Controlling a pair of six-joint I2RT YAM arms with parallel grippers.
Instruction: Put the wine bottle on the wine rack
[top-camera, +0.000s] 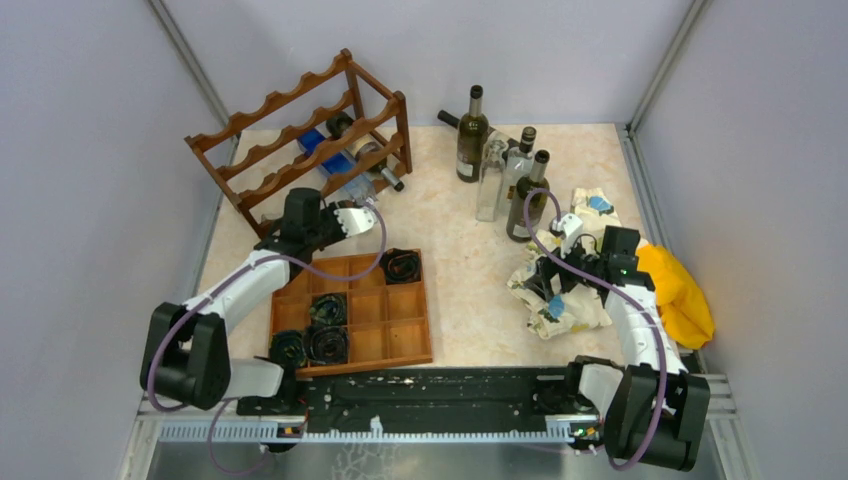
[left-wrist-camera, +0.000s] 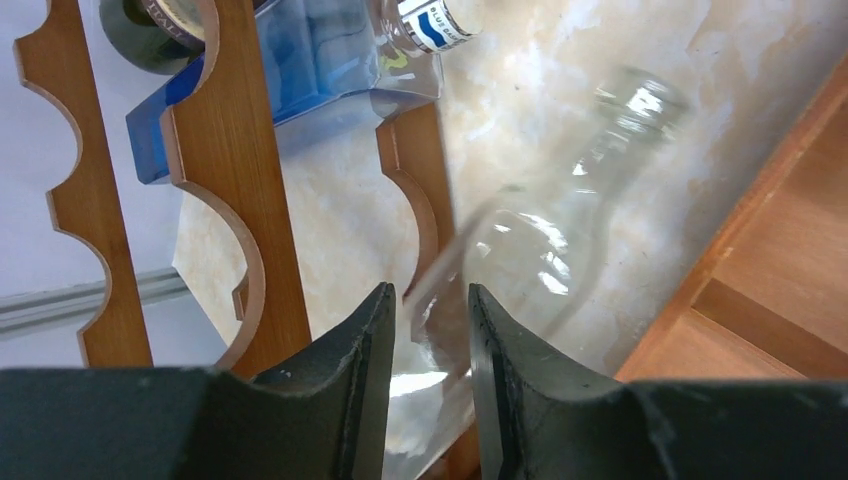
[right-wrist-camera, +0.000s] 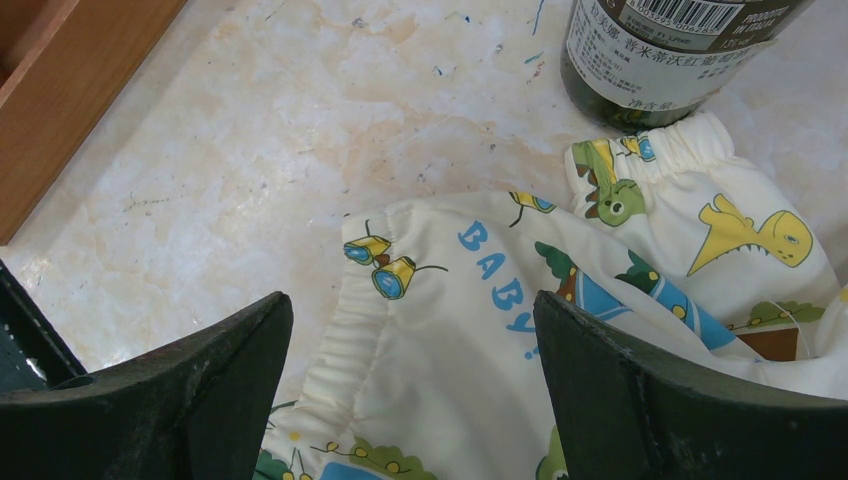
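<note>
In the left wrist view a clear glass bottle (left-wrist-camera: 530, 250) lies slanting at the lower tier of the wooden wine rack (left-wrist-camera: 230, 110), neck toward the upper right; it is loose beyond my left gripper's fingertips. The top view shows that gripper (top-camera: 330, 225) at the rack's front. A blue bottle (left-wrist-camera: 320, 60) and a dark bottle (left-wrist-camera: 150, 30) lie in the rack higher up. My right gripper stands open over a printed white cloth (right-wrist-camera: 450, 290), nothing between its fingers.
A wooden compartment tray (top-camera: 390, 340) with several dark coils lies front left. Several bottles (top-camera: 470, 150) stand or lie back right. A yellow cloth (top-camera: 675, 300) lies at the far right. The table's middle is mostly clear.
</note>
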